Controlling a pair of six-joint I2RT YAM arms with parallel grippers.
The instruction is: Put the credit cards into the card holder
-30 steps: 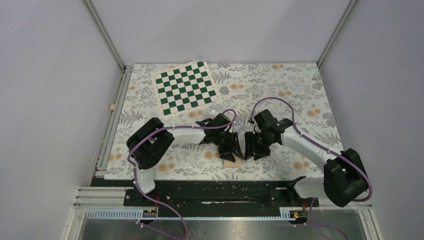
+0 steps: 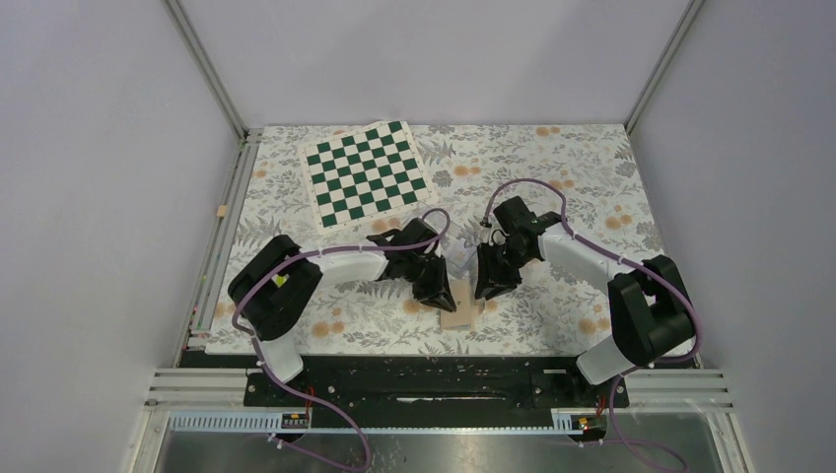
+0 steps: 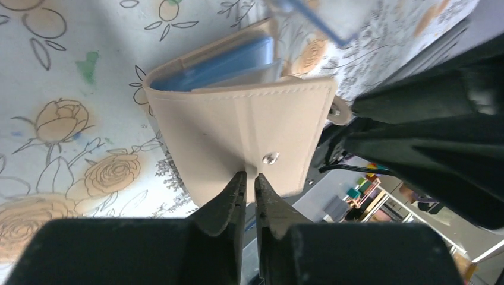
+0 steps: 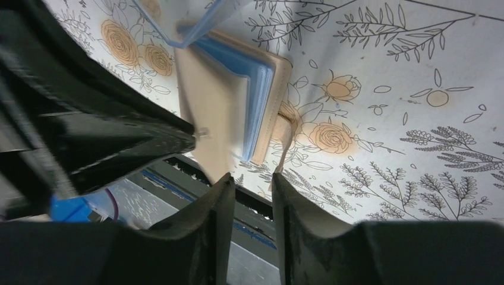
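Note:
The beige card holder lies near the table's front edge, its flap spread and blue and clear sleeves showing inside. Close in front of its beige face, my left gripper is slightly open, with a narrow gap and nothing seen between its fingers. At the holder's other side, my right gripper is open wider. The holder's thin strap reaches down to its right fingertip; whether they touch, I cannot tell. Loose credit cards cannot be made out.
A clear box with bluish edges stands right behind the holder, partly hidden by the arms in the top view. A green and white checkerboard lies at the back left. Both grippers are close together. The table's right side is clear.
The left gripper has shifted left and a little toward the back, exposing more of the holder. The right gripper has moved left and back.

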